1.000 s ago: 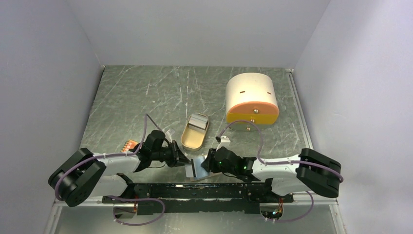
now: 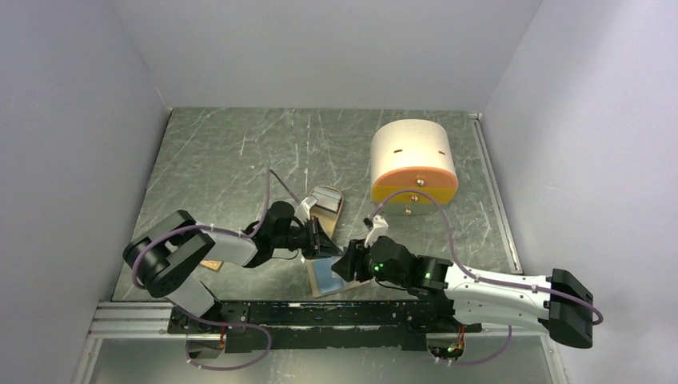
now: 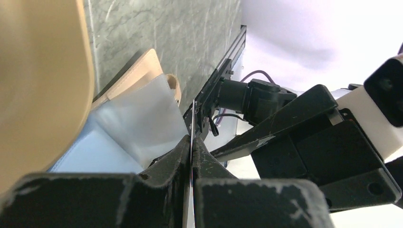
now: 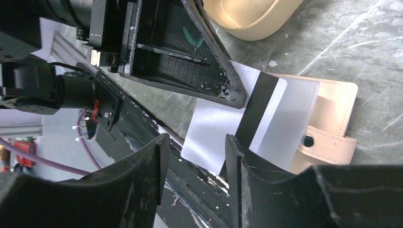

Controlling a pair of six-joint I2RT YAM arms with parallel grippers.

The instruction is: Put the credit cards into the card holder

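Note:
My left gripper is shut on a white card (image 4: 214,123) with a black stripe. The card shows edge-on in the left wrist view and face-on in the right. Beneath it, the beige card holder (image 4: 337,104) lies open near the table's front edge, with a clear sleeve (image 3: 147,114) and a blue part (image 3: 95,152) showing. My right gripper is open, its fingertips close to the card's lower part; whether they touch it is unclear. The card overlaps the sleeve in the right wrist view; I cannot tell whether any of it is inside.
Behind the left gripper stands a tan tray (image 4: 256,28), with several cards (image 2: 326,196) at its far end. A cream rounded chest (image 2: 414,160) with drawers is at the back right. Both arms are close together over the holder. The table's back left is clear.
My left gripper has moved right and away from the front edge with the card, now partly covering the tray. The right arm has shifted a little to the right.

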